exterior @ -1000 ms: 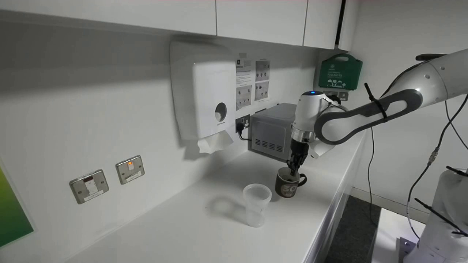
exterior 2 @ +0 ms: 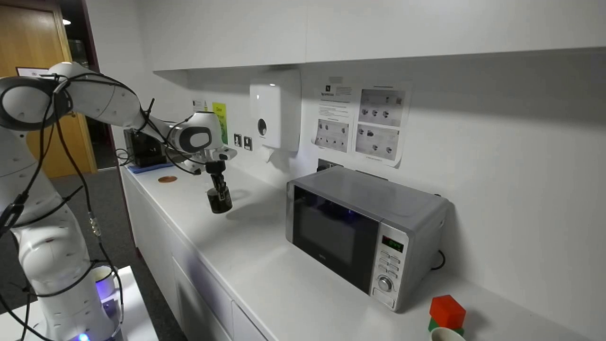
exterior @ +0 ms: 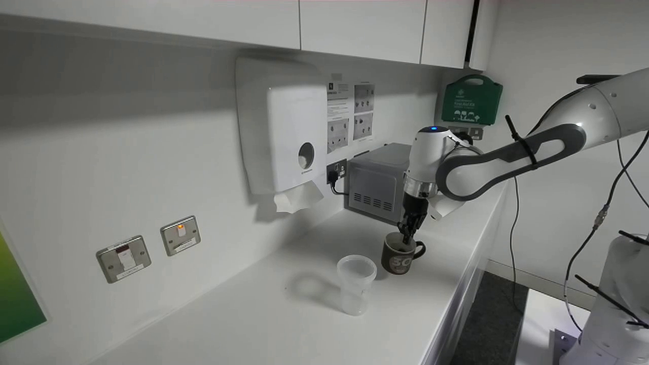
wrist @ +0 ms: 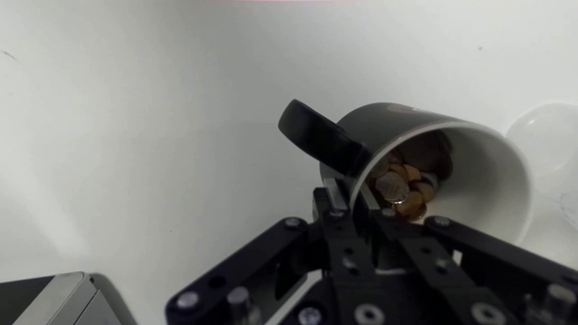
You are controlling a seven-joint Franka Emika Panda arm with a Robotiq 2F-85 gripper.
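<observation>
A black mug (exterior: 396,262) with a pale inside and a light number on its side is gripped by its rim. My gripper is shut on that rim, one finger inside the wall and one outside, close beside the handle (wrist: 319,132). Several copper and silver coins (wrist: 403,187) lie at the bottom of the mug. In exterior view 2 the mug (exterior 2: 219,201) appears slightly tilted near the counter; whether its base touches the surface I cannot tell. A clear plastic cup (exterior: 356,286) stands upright on the counter, close to the mug.
Behind the arm, a grey microwave (exterior 2: 341,227) takes up the back of the counter (exterior 2: 250,244). A red block (exterior 2: 447,311) sits on something green beyond it, near a pale cup (exterior 2: 446,334). Bare counter lies to the left of the clear cup in exterior view 1.
</observation>
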